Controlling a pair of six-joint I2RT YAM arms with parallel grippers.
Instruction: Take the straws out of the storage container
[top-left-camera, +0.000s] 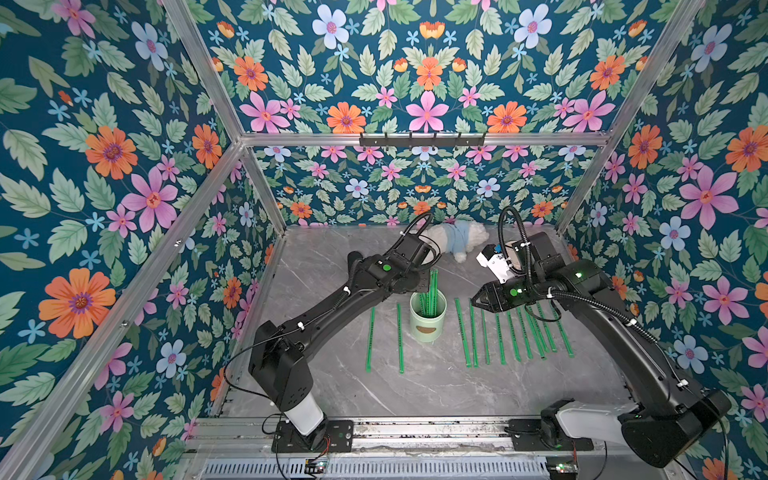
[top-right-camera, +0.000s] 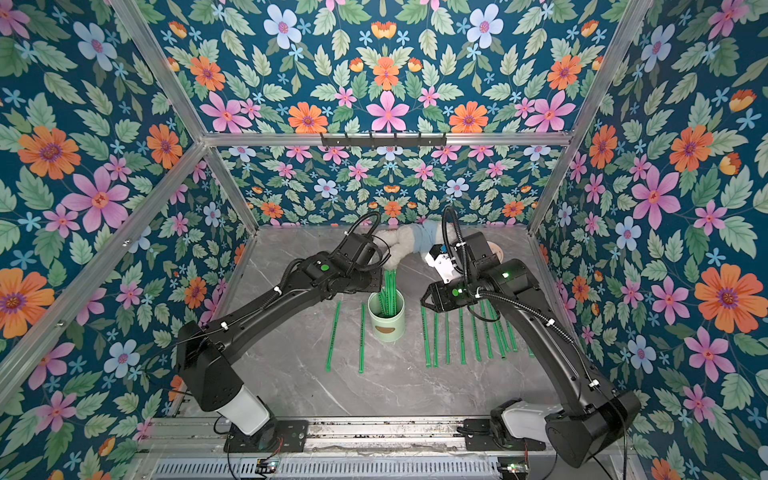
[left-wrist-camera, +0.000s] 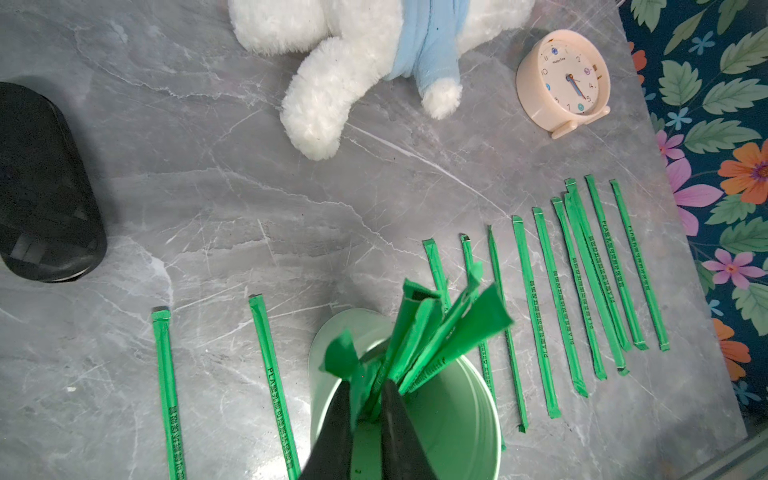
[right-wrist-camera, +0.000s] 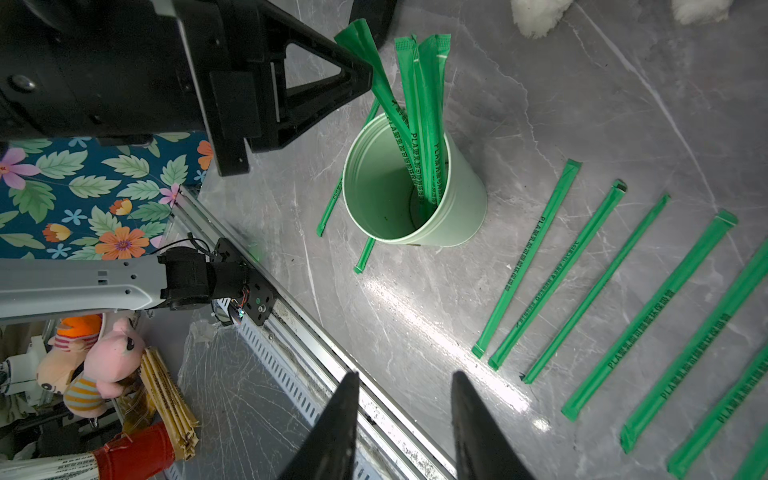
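Note:
The mint storage container holds a bundle of green straws standing upright. My left gripper is over its rim, fingertips at the straw tops, one straw end beside them; whether it grips one I cannot tell. My right gripper is above the table right of the container, fingers apart, nothing between them. Loose straws lie on the grey table in rows: two left of the container, several to the right.
A white plush toy in blue lies at the back, with a pink clock beside it and a black object at the back left. The front of the table is clear.

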